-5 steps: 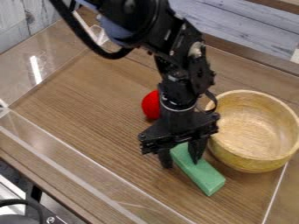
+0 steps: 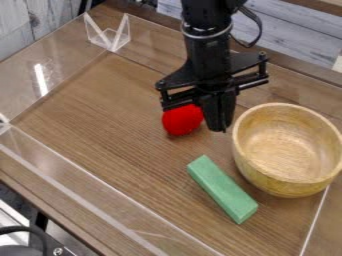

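Note:
My gripper (image 2: 214, 100) hangs high over the table, between a red round object (image 2: 183, 122) and a tan bowl (image 2: 287, 178). It looks shut, and I see nothing held in it. A green bar (image 2: 223, 190) lies at the lower right, beside the bowl's left side.
The wooden table (image 2: 94, 150) is largely clear on the left and in front. A clear plastic item (image 2: 103, 32) sits at the back left. The table's left edge and a pale back wall are in view.
My gripper has risen and moved back, away from the green bar, which stays on the table near the bowl.

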